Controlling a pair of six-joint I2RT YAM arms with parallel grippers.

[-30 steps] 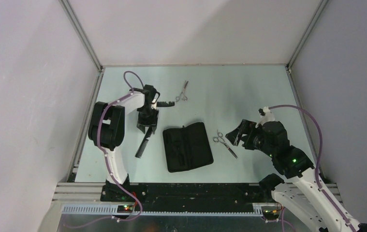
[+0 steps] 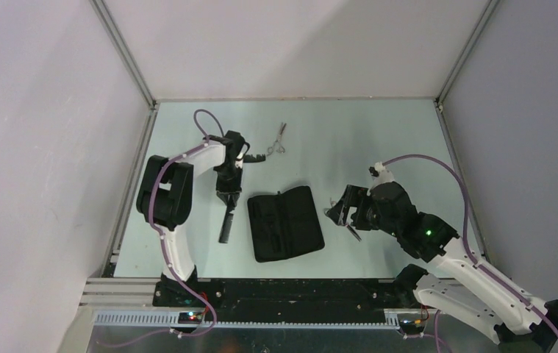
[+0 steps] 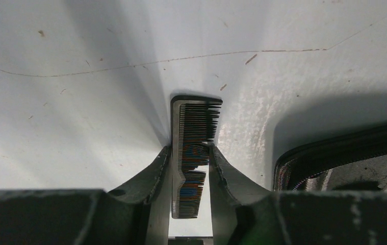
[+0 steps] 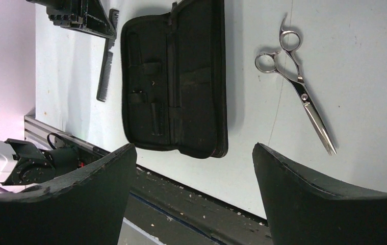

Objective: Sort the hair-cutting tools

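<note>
A black comb (image 3: 188, 194) lies upright in the left wrist view, left of the open black case (image 2: 284, 225); my left gripper has a fingertip on each side of it, at or touching its edges. Steel scissors (image 4: 305, 97) lie right of the case, beneath my open right gripper, with nothing between its fingers. More scissors (image 2: 279, 138) lie at the back, beside another dark comb (image 2: 255, 157), partly hidden by the left arm.
The case's empty loops show in the right wrist view. The back right of the white table (image 2: 378, 125) is clear; walls border it at back and sides, a dark rail at the front.
The comb under my left gripper has shifted slightly right and turned more upright along with the gripper. My right gripper has moved left, over the nearer scissors.
</note>
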